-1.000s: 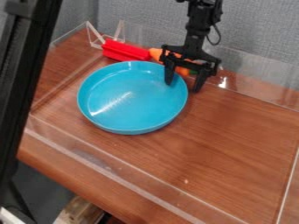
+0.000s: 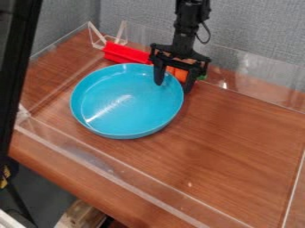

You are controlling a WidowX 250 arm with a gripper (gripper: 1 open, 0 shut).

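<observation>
A black gripper (image 2: 174,73) reaches down over the back right rim of a round light-blue plate (image 2: 119,100), its fingers at or on that rim. Whether it is shut on the rim cannot be told. Behind it an orange object (image 2: 181,75) is partly hidden by the gripper. A red object (image 2: 125,52) lies behind the plate to the left, beside a clear plastic stand.
The wooden surface (image 2: 233,156) is bordered by clear low walls. The right half and front right are free. A black frame stands at the left edge of the view.
The gripper and the plate have shifted a little to the left, with the plate also a little nearer the front.
</observation>
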